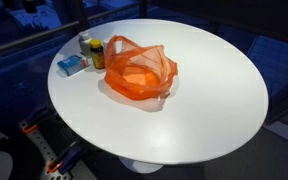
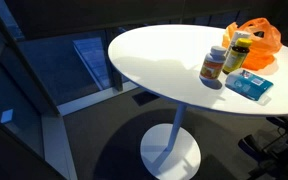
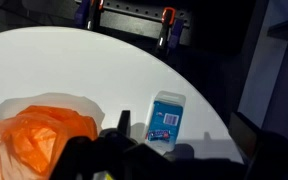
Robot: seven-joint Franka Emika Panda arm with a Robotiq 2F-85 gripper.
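My gripper shows only in the wrist view, its dark fingers spread wide at the left and right; it is open. Below, between them, a blue-and-white packet lies on the table. An orange mesh-like bag is at the lower left of that view. In exterior view 1 the bag stands crumpled and open-topped, with the packet to its left. A dark bottle with a yellow cap and a grey-white bottle stand between them. The bottles are largely hidden in the wrist view.
The round white table is clear across its right and front. The packet lies close to the table's edge. In the wrist view a dark rail with orange-marked brackets runs beyond that edge.
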